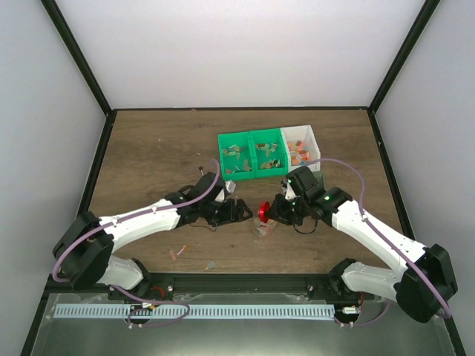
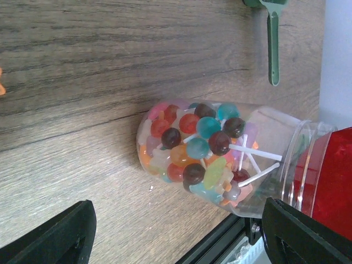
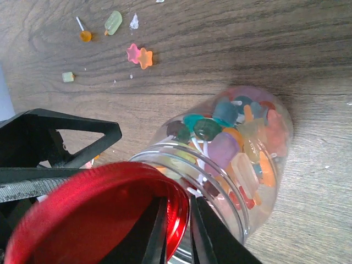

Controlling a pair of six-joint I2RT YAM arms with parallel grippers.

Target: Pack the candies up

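Note:
A clear jar [image 2: 203, 151] full of colourful candies and lollipops stands or leans on the table beneath a red funnel-like top [image 3: 93, 214], also seen in the top view [image 1: 263, 211]. My right gripper is at this red piece's rim, one finger inside and one outside, partly open; whether it grips firmly is unclear. My left gripper [image 1: 242, 211] stands open just left of the jar, nothing between its fingers.
Two green bins [image 1: 252, 138] and a white bin [image 1: 299, 132] with candies stand at the back. Loose candies [image 1: 178, 251] lie front left. The table's back left is clear.

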